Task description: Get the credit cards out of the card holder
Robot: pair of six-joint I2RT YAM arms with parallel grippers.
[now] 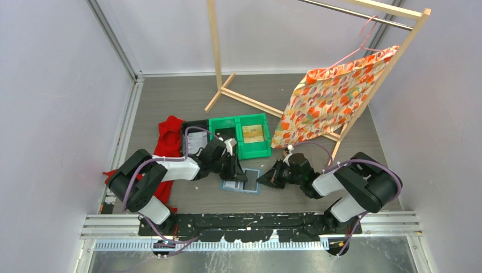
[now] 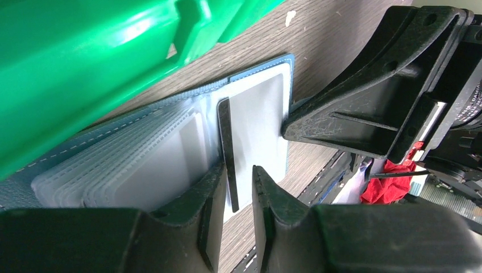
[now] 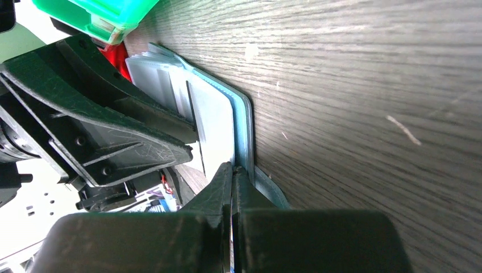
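Note:
The card holder (image 1: 252, 183) lies spread on the table, blue-edged. In the left wrist view, clear sleeves (image 2: 153, 153) fan out on one side, beside a pale page (image 2: 258, 114) bearing a dark stripe (image 2: 227, 148). My left gripper is part open over that page, its fingertips either side of the stripe's lower part; nothing shows held between them. At the holder's right edge, my right gripper is shut, tips against the blue border (image 3: 244, 122). Whether the thin edge is pinched there is hidden.
A green two-part box (image 1: 254, 152) stands just behind the holder, close to my left arm. Left of it are a dark tray (image 1: 196, 139) and red cloth (image 1: 169, 136). A wooden rack with patterned fabric (image 1: 335, 94) stands behind on the right.

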